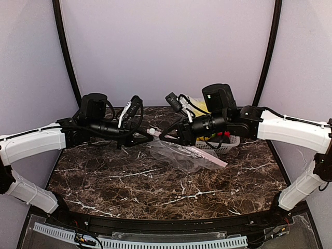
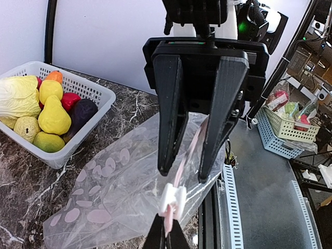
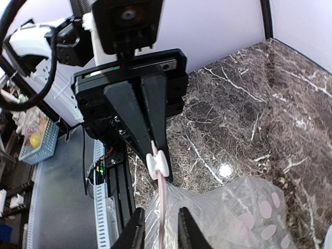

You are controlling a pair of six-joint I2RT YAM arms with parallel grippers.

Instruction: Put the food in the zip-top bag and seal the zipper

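Observation:
A clear zip top bag with pink ovals hangs from its pink zipper strip; no food shows inside. The white slider sits at the strip's left end. My left gripper is shut on that end, right by the slider. My right gripper stands open close by; in the right wrist view its fingers lie on either side of the strip without pinching it. The food, including a yellow pear, an eggplant and a cabbage, lies in the basket.
The grey-white basket stands behind the right arm, partly hidden in the top view. The marble tabletop in front is clear. More crates stand off the table.

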